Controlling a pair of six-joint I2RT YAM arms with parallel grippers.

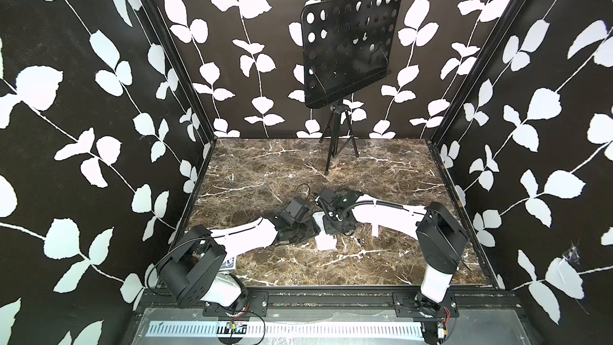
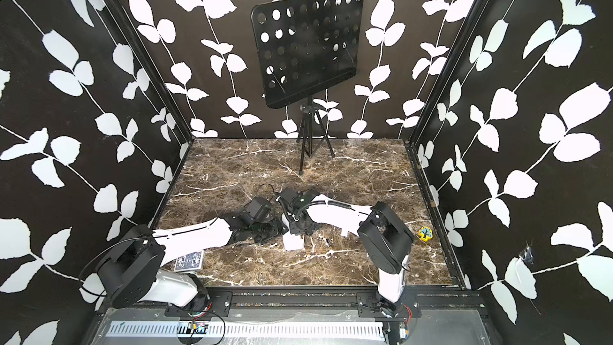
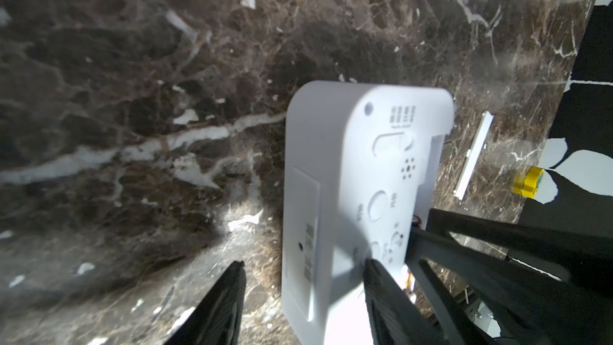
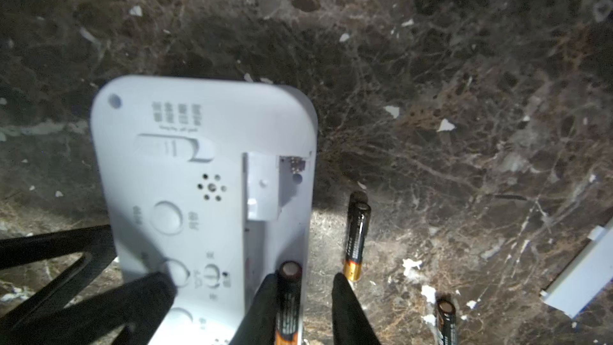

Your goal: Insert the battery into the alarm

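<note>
The white alarm [image 4: 217, 115] lies on the marble table, its battery compartment [image 4: 261, 185] uncovered. In the left wrist view, my left gripper is open, one fingertip over the alarm's face, the other off its left side. In the right wrist view, my right gripper is part open over the compartment, a black-and-copper battery [image 4: 288, 300] by one finger; whether it grips it cannot be told. Two loose batteries, one upper [image 4: 357, 236] and one lower [image 4: 447, 322], lie beside the alarm.
The white cover [image 4: 578, 271] lies to the right. A yellow object [image 2: 425, 233] sits at the right edge, a card box [image 2: 189, 260] at the front left. A black music stand [image 2: 308, 51] stands at the table's rear.
</note>
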